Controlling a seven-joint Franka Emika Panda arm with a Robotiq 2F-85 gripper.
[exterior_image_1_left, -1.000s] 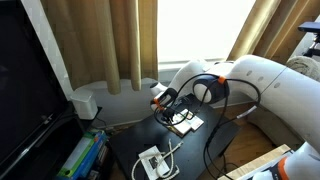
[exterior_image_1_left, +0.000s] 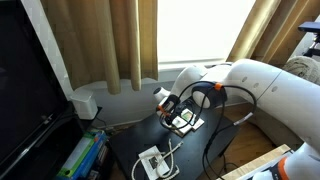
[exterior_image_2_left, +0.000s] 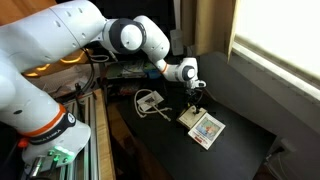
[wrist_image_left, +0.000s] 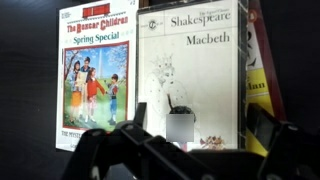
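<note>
In the wrist view, a cream "Macbeth" book (wrist_image_left: 190, 65) lies face up below my gripper. My fingers stand wide open around the book's lower part, with no grip on it. A pale grey square patch (wrist_image_left: 180, 128) shows on the cover's lower part. To its left lies a "Boxcar Children" book (wrist_image_left: 97, 80) with a picture cover. A red and yellow book (wrist_image_left: 262, 65) is partly covered at the right. In exterior view 2, my gripper (exterior_image_2_left: 195, 101) hangs over the books, its fingertips hard to make out.
The books rest on a dark table (exterior_image_2_left: 175, 155). A white power strip (exterior_image_1_left: 155, 163) with a pale cable (exterior_image_2_left: 140, 105) lies apart from them. Several colored books or boxes (exterior_image_1_left: 82, 155) stand at the table's left side. Beige curtains (exterior_image_1_left: 141, 35) hang behind.
The arm has shifted slightly downward in exterior view 1, with the gripper staying above the books. The power strip and cable have not moved.
</note>
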